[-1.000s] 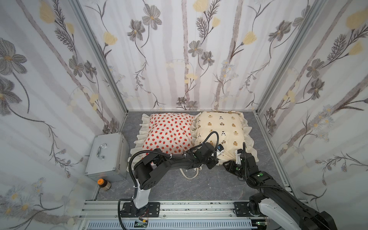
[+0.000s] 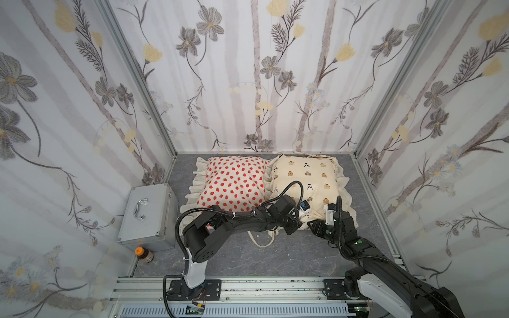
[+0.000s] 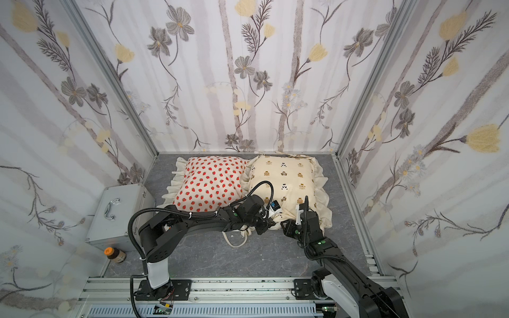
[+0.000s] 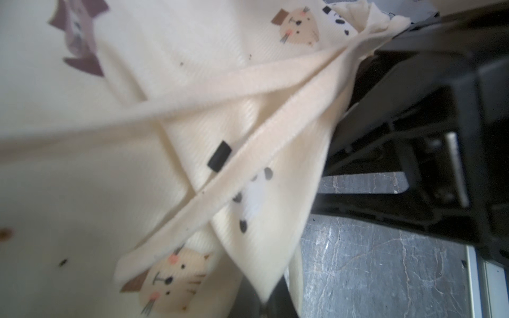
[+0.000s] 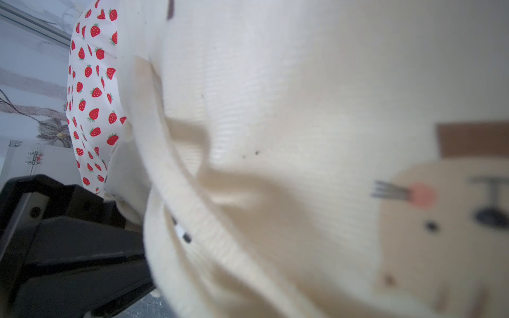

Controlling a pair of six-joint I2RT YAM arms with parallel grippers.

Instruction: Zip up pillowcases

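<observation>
A cream pillowcase with small animal prints lies on the right of the grey surface, beside the strawberry pillowcase. My left gripper is shut at the cream case's front edge, a folded point of its fabric at the fingertips; two pale straps cross the cloth. My right gripper is at that front edge, a little to the right; its fingertips are hidden in the right wrist view, where cloth fills most of the frame. The zipper is not visible.
A silver case stands at the left with an orange-capped bottle in front of it. A loose cord loop lies on the surface below the pillows. The front strip of grey surface is mostly clear.
My right gripper has shifted slightly left along the front edge of the cream case. My left gripper has moved very slightly down and is otherwise much the same.
</observation>
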